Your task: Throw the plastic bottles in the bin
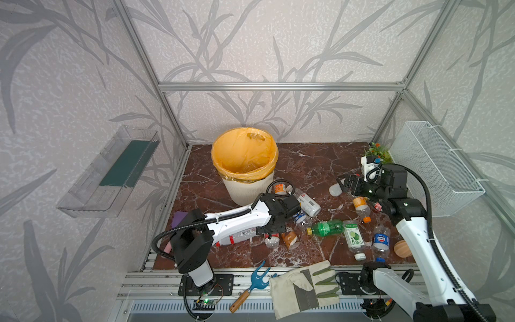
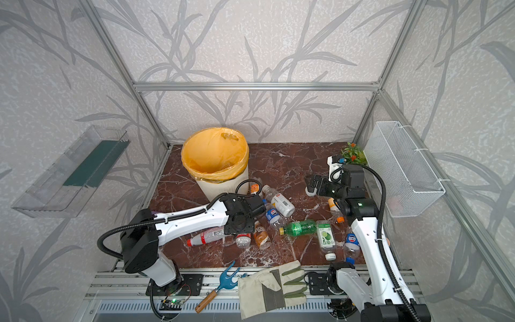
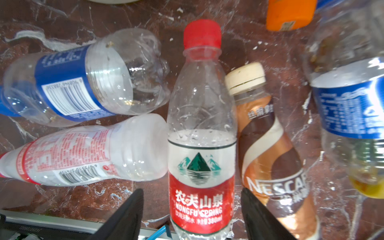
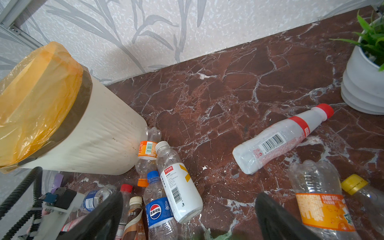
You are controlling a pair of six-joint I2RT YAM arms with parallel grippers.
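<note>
The bin (image 1: 244, 190) with a yellow bag stands at back centre, bottles lying in front and right of it. My left gripper hangs open over a red-capped water bottle (image 3: 202, 168), its fingers either side of the label end. A Nescafé bottle (image 3: 272, 168), a white bottle (image 3: 80, 154) and blue-label bottles (image 3: 68, 84) surround it. My right gripper is open, raised over the right side, with a red-capped white bottle (image 4: 272, 144) and an orange-label bottle (image 4: 322, 208) below; nothing is between its fingers.
A plant (image 4: 362, 88) and white mesh basket (image 2: 402, 171) stand at the right. Gloves (image 1: 303, 287) and a blue hand fork (image 1: 257, 279) lie on the front rail. The back of the table is fairly clear.
</note>
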